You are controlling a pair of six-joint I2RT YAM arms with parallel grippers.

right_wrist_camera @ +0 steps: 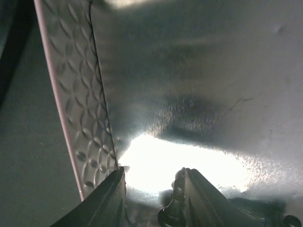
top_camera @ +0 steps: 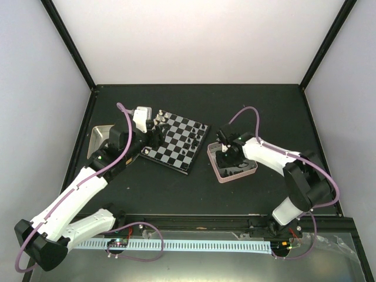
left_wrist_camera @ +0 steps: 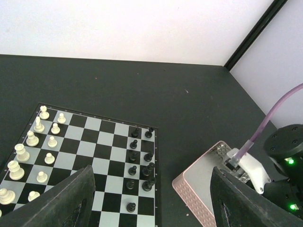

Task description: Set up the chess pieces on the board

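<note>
The chessboard [top_camera: 176,141] holds white pieces along its left side and black pieces along its right, as the left wrist view shows. My left gripper is open above it, nothing between its fingers. My right gripper is down inside the pink-rimmed metal bin [top_camera: 232,176], its fingers apart. A black piece [right_wrist_camera: 174,213] lies on its side at the tip of its right finger, partly hidden by it. More dark pieces [right_wrist_camera: 291,222] lie at the lower right of the right wrist view.
A second metal tray [top_camera: 100,130] sits left of the board, partly under the left arm. The dark table is clear behind the board and in front of it.
</note>
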